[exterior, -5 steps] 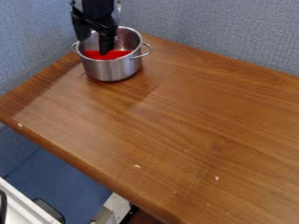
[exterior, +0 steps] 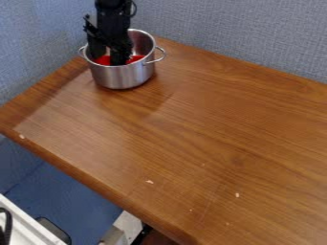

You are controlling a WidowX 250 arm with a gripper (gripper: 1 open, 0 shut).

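A steel pot point(exterior: 128, 77) with two side handles stands at the back left corner of the wooden table. Inside it lies something red point(exterior: 133, 58), partly hidden. My dark gripper point(exterior: 110, 54) reaches down from the top into the pot, over the red thing; whether its fingers are open or shut on anything cannot be made out.
Padded grey-blue walls border the table behind and on the left. The rest of the tabletop is clear. At the lower left, beyond the table's edge, are a white object and cables.
My gripper has moved slightly right and down, deeper into the pot, covering more of the red thing. The pot has not visibly moved.
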